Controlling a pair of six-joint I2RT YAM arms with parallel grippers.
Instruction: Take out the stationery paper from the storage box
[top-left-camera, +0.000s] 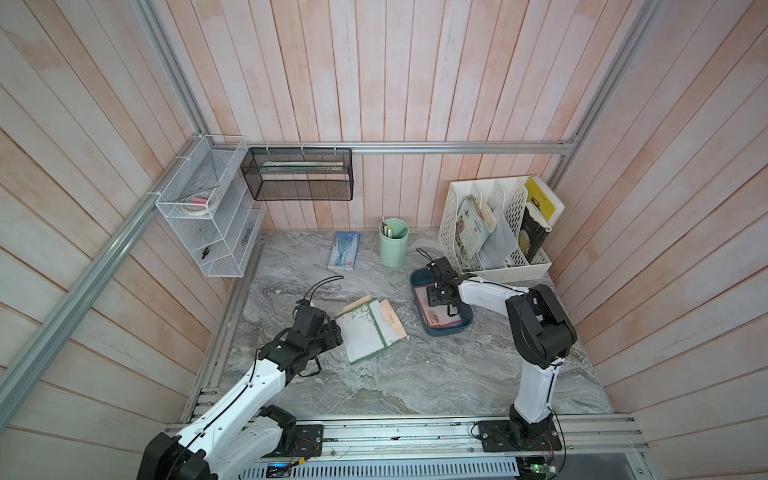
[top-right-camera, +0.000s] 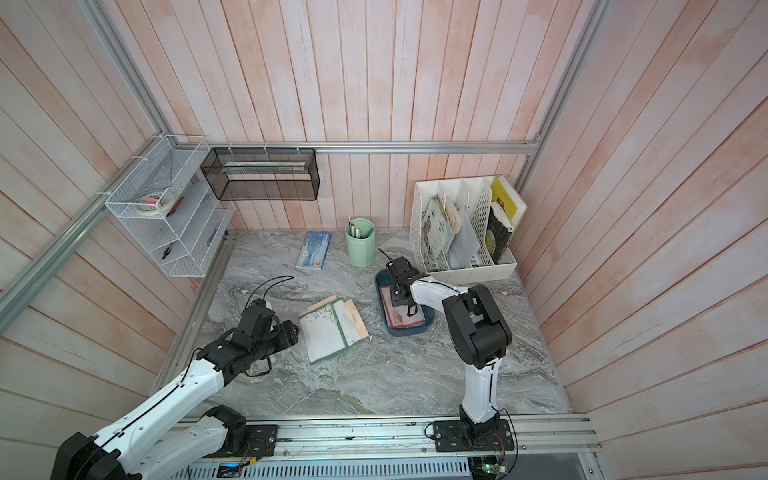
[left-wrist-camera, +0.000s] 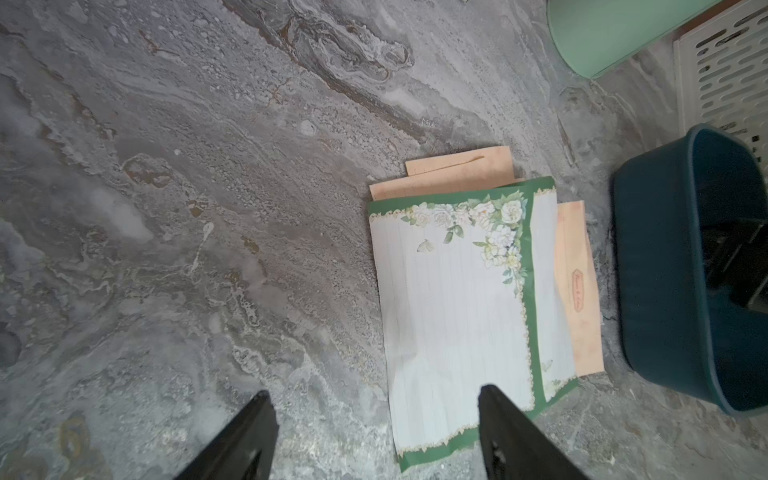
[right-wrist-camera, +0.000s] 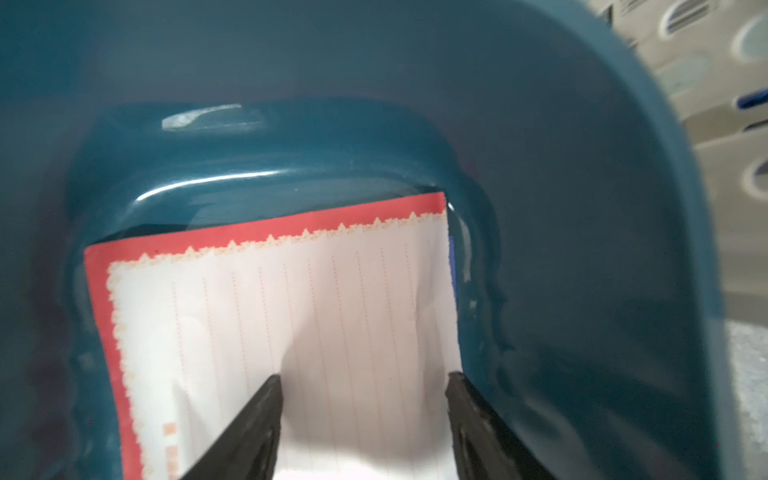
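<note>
A dark teal storage box (top-left-camera: 419, 323) sits right of center on the counter. Inside it lies red-bordered stationery paper (right-wrist-camera: 200, 320), with a bit of blue at its right edge. My right gripper is down in the box over this paper, fingers apart, nothing visibly held. My left gripper stands open above the counter at left, beside a loose stack of green-bordered floral paper (left-wrist-camera: 448, 312) and tan sheets (left-wrist-camera: 580, 288) that lie outside the box, to its left.
A white file organizer (top-right-camera: 472, 274) stands behind the box. A green pen cup (top-left-camera: 393, 250) and a blue packet (top-left-camera: 344, 249) are at the back. Wire baskets (top-right-camera: 261, 192) hang on the walls. The front counter is clear.
</note>
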